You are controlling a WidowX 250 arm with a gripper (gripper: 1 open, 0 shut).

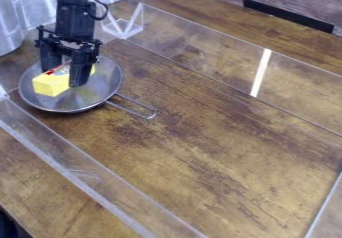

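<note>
A steel pan [100, 93] with a wire handle sits on the wooden table at the left. The black robot gripper [67, 68] reaches down over it from the back, shut on a yellow block [51, 83] with some red on top, which is tilted above or in the pan's left side. Another small yellow patch shows behind the fingers, partly hidden.
Clear plastic barriers run along the table's left front and across the back. The wooden surface [214, 152] to the right of the pan is empty. A dark slot lies at the far right back.
</note>
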